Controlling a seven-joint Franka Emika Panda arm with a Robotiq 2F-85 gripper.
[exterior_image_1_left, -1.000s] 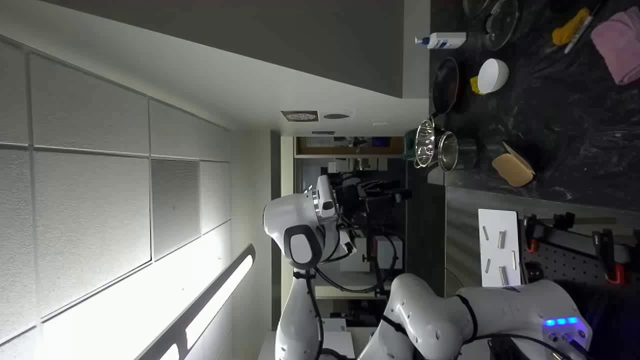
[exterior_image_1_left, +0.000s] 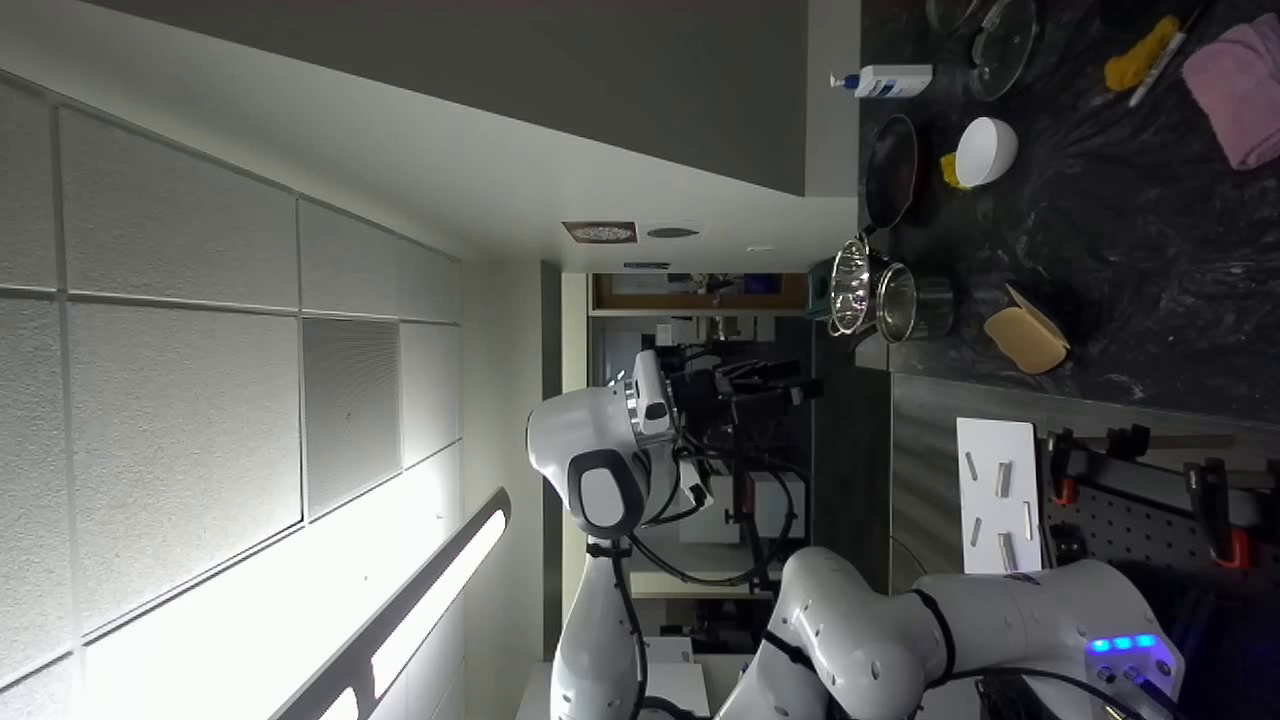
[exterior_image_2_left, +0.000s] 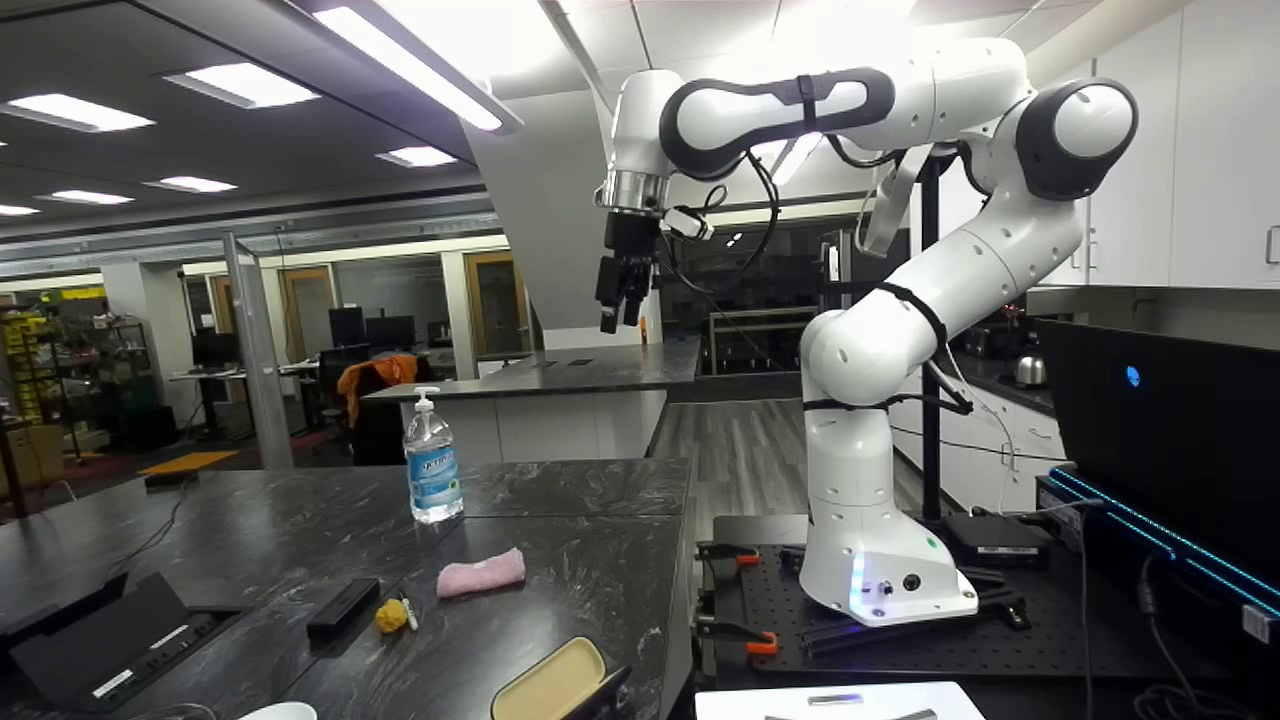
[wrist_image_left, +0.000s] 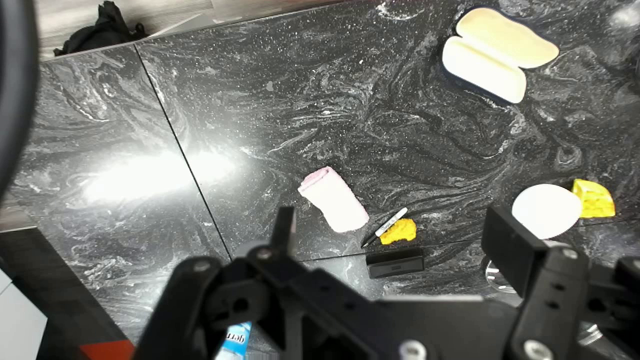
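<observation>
My gripper hangs open high above the dark marbled table, its two black fingers wide apart and nothing between them. In exterior view 2 the gripper (exterior_image_2_left: 619, 326) points down, well clear of every object. Below it in the wrist view lie a folded pink towel (wrist_image_left: 336, 201), a marker (wrist_image_left: 385, 227) and a crumpled yellow cloth (wrist_image_left: 399, 231). A white bowl (wrist_image_left: 544, 210) rests to the right beside a yellow sponge-like piece (wrist_image_left: 594, 198). An opened case with a cream lining (wrist_image_left: 489, 63) sits at the upper right.
A pump bottle (exterior_image_2_left: 433, 468) stands on the table, with a black box (exterior_image_2_left: 344, 607) nearer the camera. In exterior view 1 a pan (exterior_image_1_left: 891, 172), a metal pot (exterior_image_1_left: 914, 302) and a glass lid (exterior_image_1_left: 1003, 48) occupy the other side. Around the towel much of the tabletop is bare.
</observation>
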